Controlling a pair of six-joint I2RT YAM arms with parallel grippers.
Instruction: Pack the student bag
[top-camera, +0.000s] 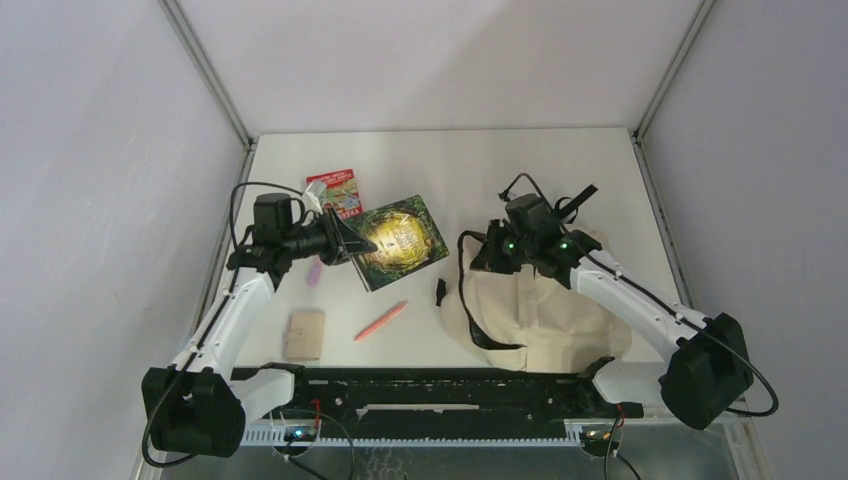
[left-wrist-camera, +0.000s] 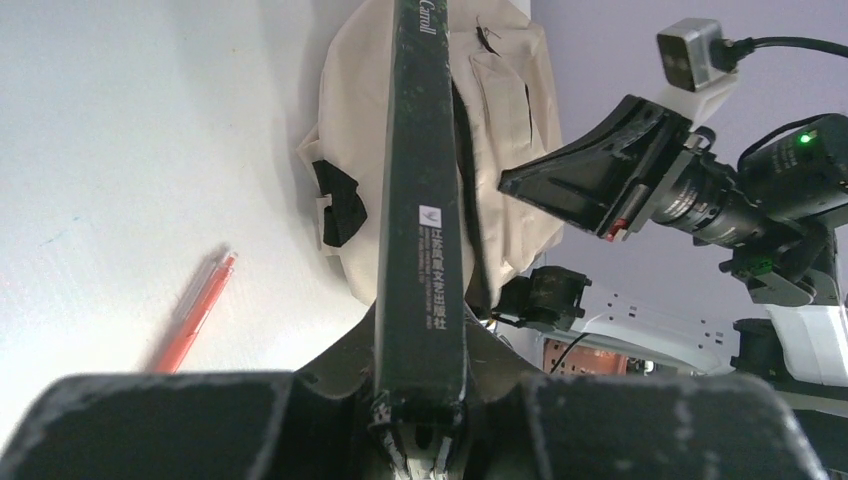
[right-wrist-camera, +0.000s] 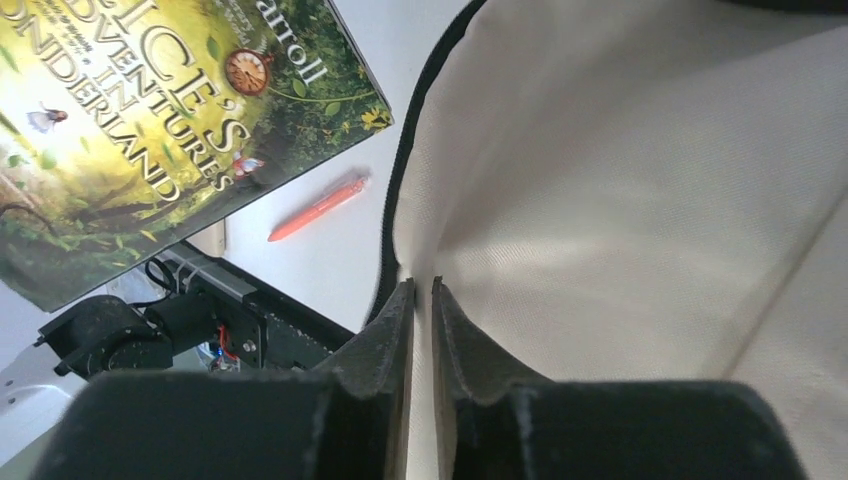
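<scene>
A dark green hardcover book (top-camera: 400, 242), its cover titled Alice's Adventures in Wonderland, is held above the table by my left gripper (top-camera: 366, 246), shut on one edge. From the left wrist, its dark spine (left-wrist-camera: 425, 230) points away toward the bag. The cream student bag (top-camera: 550, 315) lies at the table's right, its black-trimmed mouth facing left. My right gripper (top-camera: 480, 264) is at the upper part of that mouth. Close up, the right fingertips (right-wrist-camera: 402, 300) are shut on a fold of the cream fabric (right-wrist-camera: 600, 190). The book stands apart from the bag, to its left.
Left on the table are a red booklet (top-camera: 338, 188), a purple item (top-camera: 314, 272) partly under the left arm, a tan notebook (top-camera: 305, 336) and an orange-red pen (top-camera: 381, 321). A black buckle (top-camera: 441, 291) hangs off the bag's left side. The back middle is bare.
</scene>
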